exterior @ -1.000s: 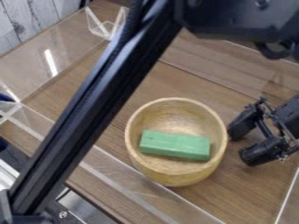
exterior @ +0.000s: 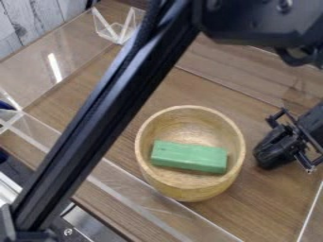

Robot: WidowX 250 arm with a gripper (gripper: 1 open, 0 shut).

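A green block (exterior: 190, 157) lies inside a round light wooden bowl (exterior: 190, 121) in the lower middle of the view. At the right edge, just beside the bowl, the black gripper (exterior: 286, 143) points down toward the floor, partly out of frame. A dark cylindrical shape is at its lower end; that is part of the gripper, and the fingers stand closed.
A thick black beam (exterior: 108, 113) crosses the view diagonally, left of the bowl. A clear plastic piece (exterior: 116, 26) sits at the top left. Wooden floor (exterior: 228, 95) is bare above the bowl.
The gripper has closed its fingers at the right edge, and is more compact in view than a second ago. The bowl and block have not moved.
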